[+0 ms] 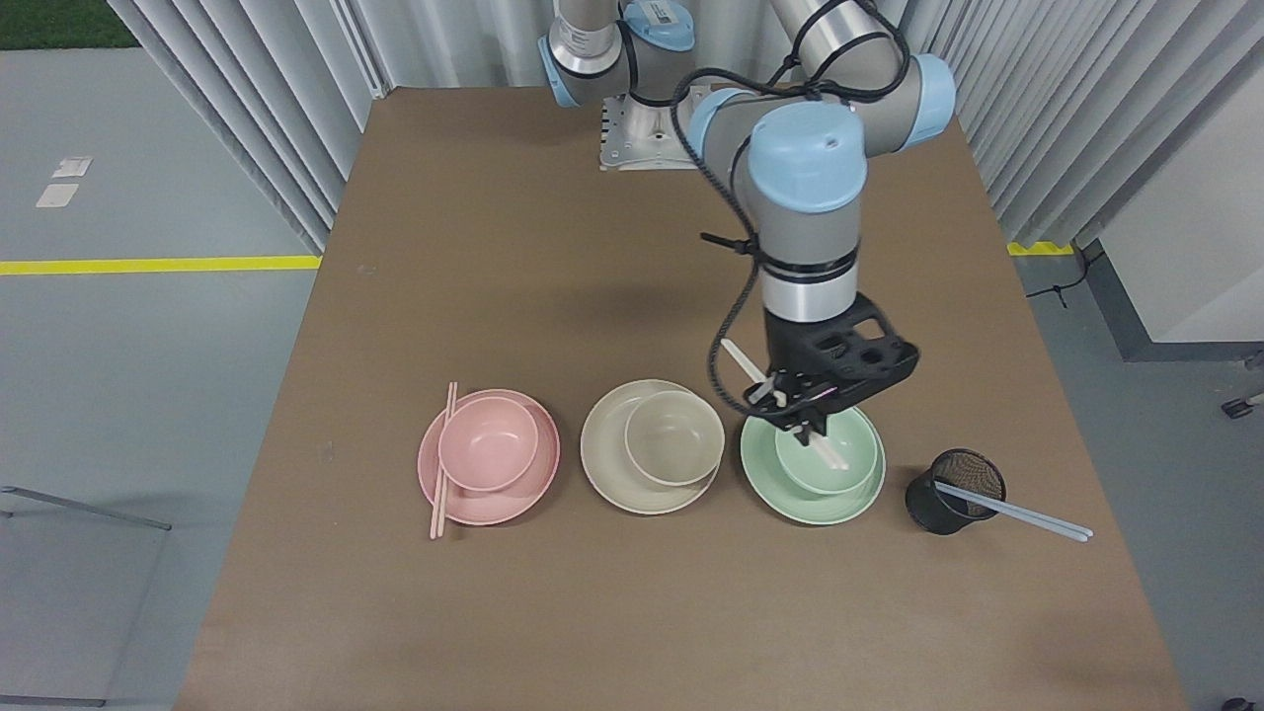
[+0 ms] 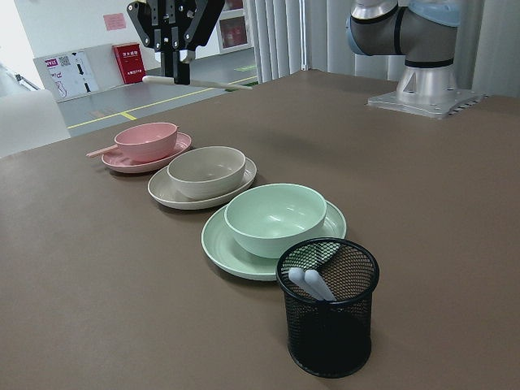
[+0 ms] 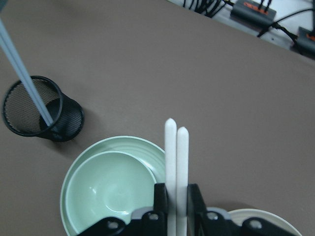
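Note:
The gripper is shut on a pair of white chopsticks (image 3: pixel 170 157), above the green bowl (image 1: pixel 818 468) and green plate (image 2: pixel 223 248). The cream bowl (image 1: pixel 672 436) sits on a cream plate (image 1: pixel 610 474) to the left of the green set in the front view. The pink bowl (image 1: pixel 487 440) is on a pink plate (image 1: pixel 521 498), with pink chopsticks (image 1: pixel 443 462) at its left side. A black mesh holder (image 2: pixel 329 333) at the right of the green set holds pale blue chopsticks (image 1: pixel 1043 517).
A robot base (image 2: pixel 426 93) stands at the back of the brown table (image 1: pixel 474 273). The table is clear behind and in front of the row of dishes. Cables and dark boxes (image 3: pixel 251 12) show at the wrist view's top edge.

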